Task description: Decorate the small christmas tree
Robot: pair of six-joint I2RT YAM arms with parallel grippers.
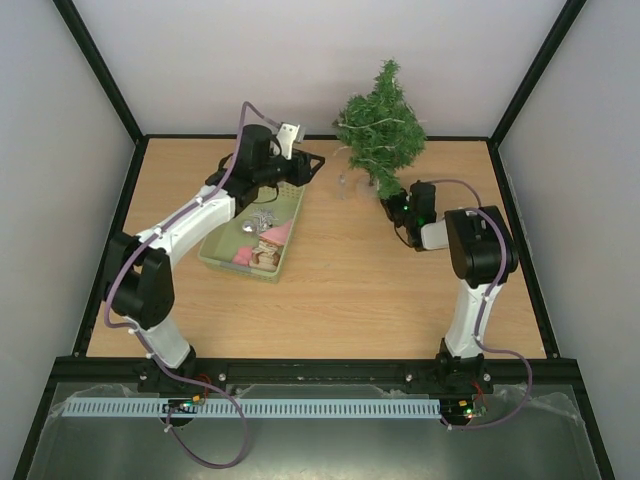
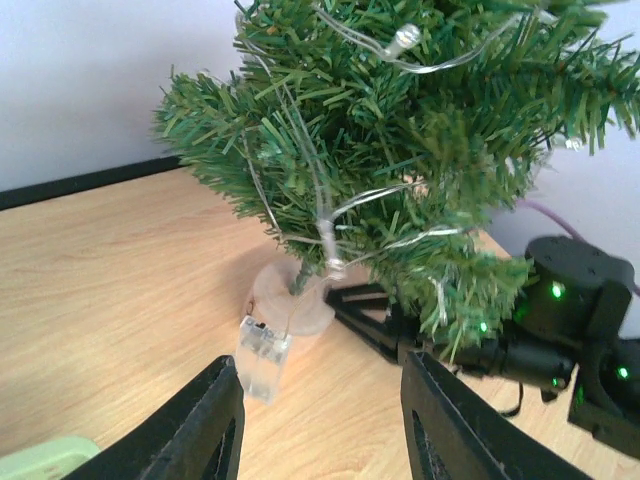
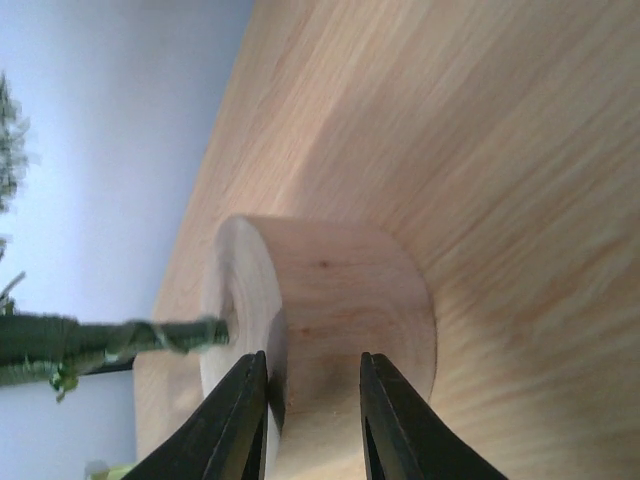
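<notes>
The small green Christmas tree (image 1: 385, 130) with white light wires stands at the back right on a round wooden base (image 3: 350, 310); a small clear box (image 2: 262, 355) hangs from its wire. My right gripper (image 1: 390, 200) is low at the base, its fingertips against it, shut on it as far as the right wrist view shows. My left gripper (image 1: 316, 163) is part open above the bin, left of the tree, with nothing visible between its fingers.
A green bin (image 1: 240, 265) on the left holds silver and pink ornaments and a beige item. The middle and front of the table (image 1: 350, 300) are clear.
</notes>
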